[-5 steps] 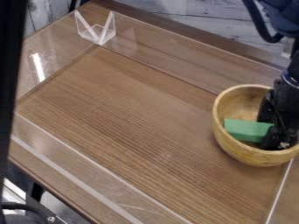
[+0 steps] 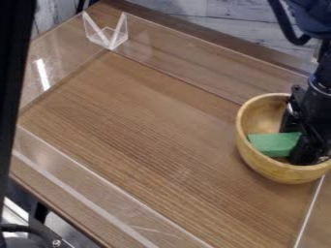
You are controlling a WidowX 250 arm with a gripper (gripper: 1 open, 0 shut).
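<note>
My black gripper reaches down from the upper right into a wooden bowl at the right of the table. A green block lies inside the bowl, with the gripper at its right end. The fingertips are dark and partly hidden, so what is between them is unclear.
The wooden tabletop is mostly clear on the left and middle. A clear plastic bracket stands near the back left corner. A pale wall runs behind the table, and a dark post fills the left edge.
The gripper has shifted slightly within the bowl; the bowl and green block are nearly where they were.
</note>
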